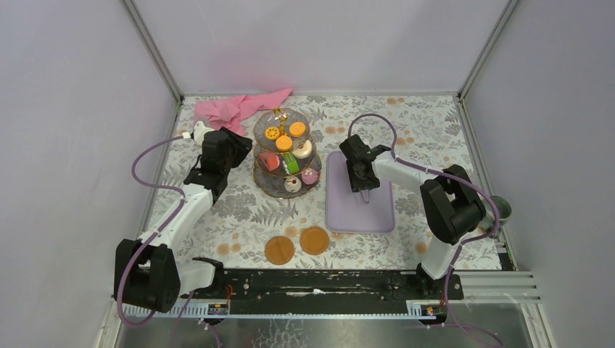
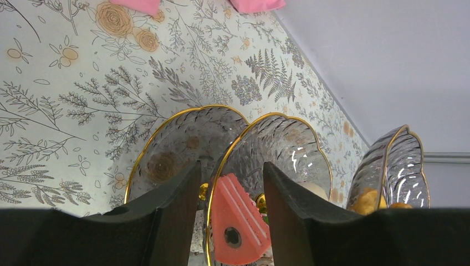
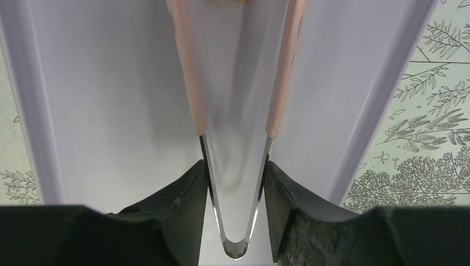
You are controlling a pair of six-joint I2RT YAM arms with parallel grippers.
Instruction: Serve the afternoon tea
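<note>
A glass tiered stand (image 1: 270,187) with gold rims holds cakes, biscuits and a red slice (image 2: 238,233). My left gripper is beside it, part open, nothing seen between its fingertips. My right gripper is shut on metal tongs (image 3: 285,66) with pale tips, held over the lilac tray (image 1: 341,210). A small yellow piece (image 3: 238,1) shows at the top edge between the tong tips; whether it is gripped is unclear.
A pink cloth (image 1: 232,109) lies at the back left. Two round wooden coasters (image 1: 279,250) lie at the front. A green cup stands at the right edge of the table.
</note>
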